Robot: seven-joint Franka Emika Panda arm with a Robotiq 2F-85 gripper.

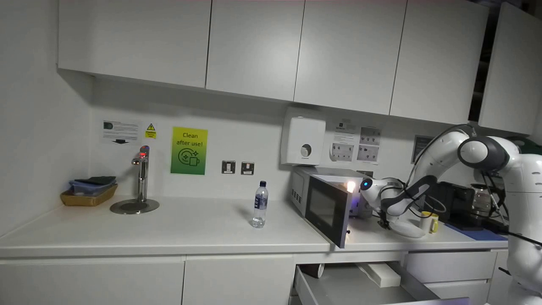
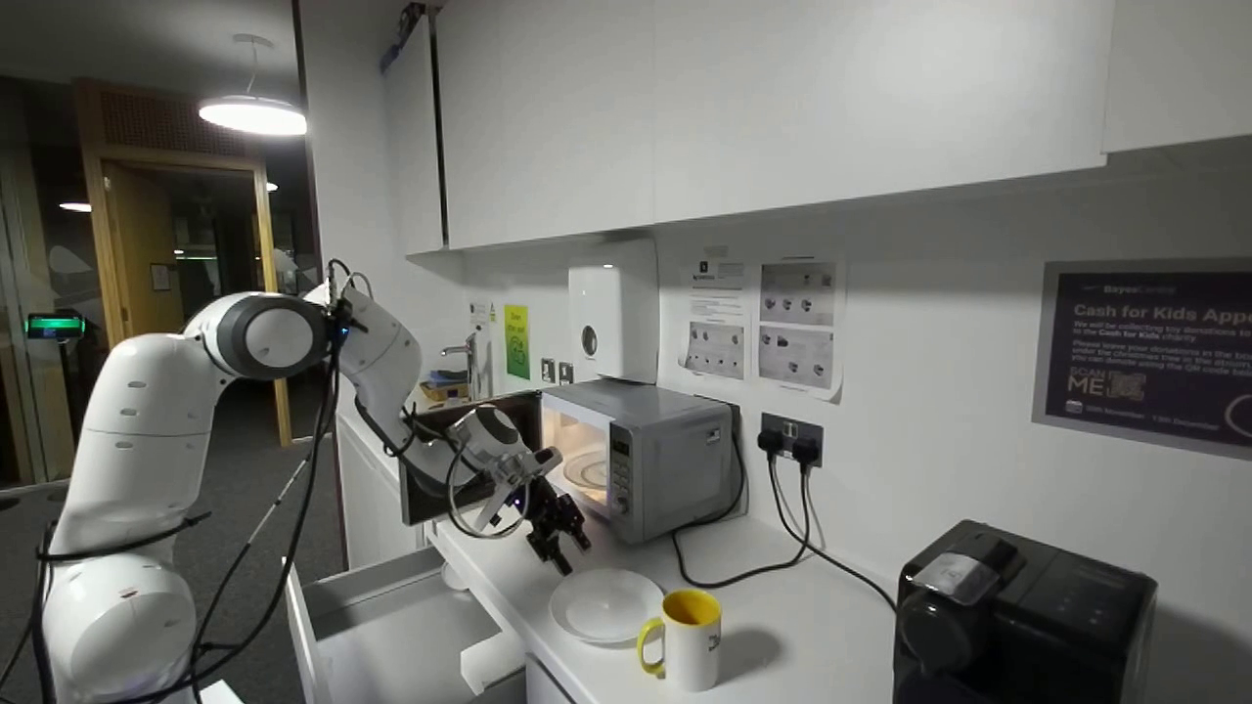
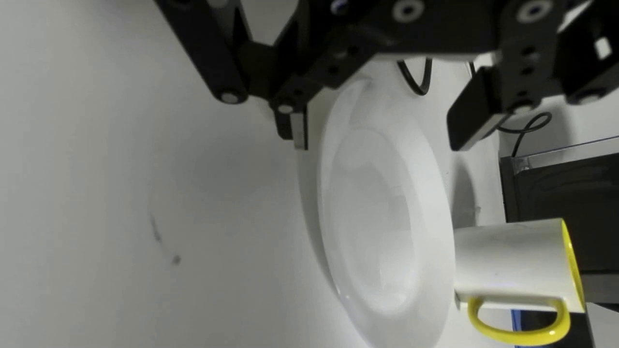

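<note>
A white plate (image 2: pixel 605 606) lies on the counter beside a white mug (image 2: pixel 694 647) with a yellow inside and handle. My gripper (image 2: pixel 576 556) is near the plate's rim, on the microwave side, pointing down towards the counter. In the wrist view the two fingers of my gripper are apart, with nothing held between them. Beyond and below the fingertips is the plate (image 3: pixel 371 220), its near rim lying across the gap. Whether a finger touches the rim cannot be told.
The microwave (image 2: pixel 681 463) stands behind the gripper, its door (image 1: pixel 327 209) swung open and its inside lit. Below the counter a drawer (image 1: pixel 345 287) is pulled out. A black coffee machine (image 2: pixel 1021 622) is at the right, and a water bottle (image 1: pixel 260 206) stands left of the microwave.
</note>
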